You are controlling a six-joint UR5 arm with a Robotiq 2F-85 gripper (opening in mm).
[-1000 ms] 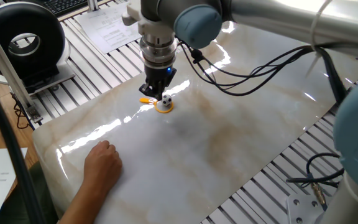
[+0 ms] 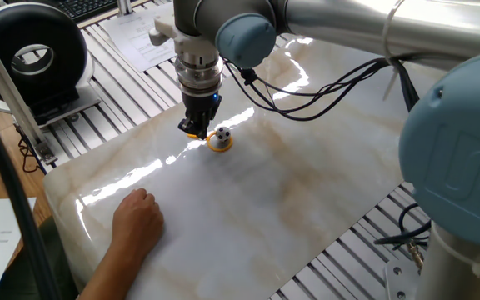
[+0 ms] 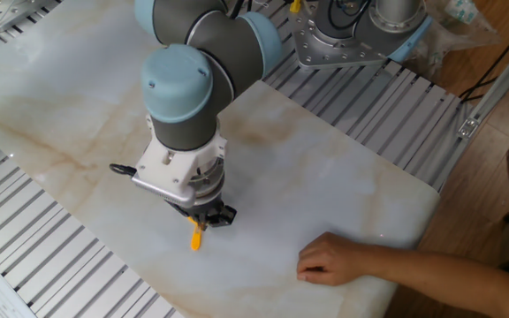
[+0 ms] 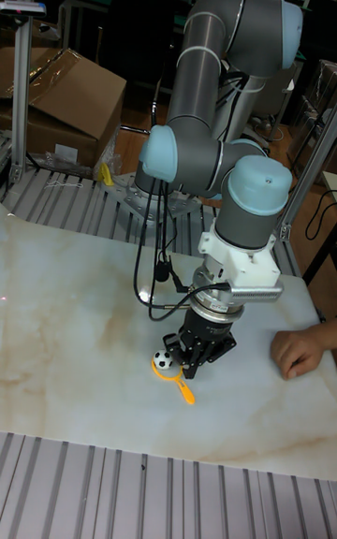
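A small yellow racket-shaped piece, with a round ring (image 2: 220, 149) and a handle (image 4: 186, 394), lies on the marbled tabletop. A small black-and-white football (image 2: 223, 133) sits at its ring. My black gripper (image 2: 195, 132) points down just beside the ball, over the part where handle and ring meet. From the opposite side, the handle (image 3: 196, 238) shows below the gripper (image 3: 203, 224), whose body hides the ball and ring. In exterior view 3 the gripper (image 4: 183, 366) is low, its fingertips close to the handle's neck. Whether they grip it is not clear.
A person's fist (image 2: 137, 221) rests on the table near one edge, some way from the gripper. Black cables (image 2: 332, 96) hang from the arm. Slatted metal surface (image 2: 340, 267) borders the marbled top (image 2: 307, 192), which is otherwise clear.
My gripper has moved left in exterior view 1 and slightly lower, from above the ball to over the handle's neck. Racket, ball and the person's hand look unmoved.
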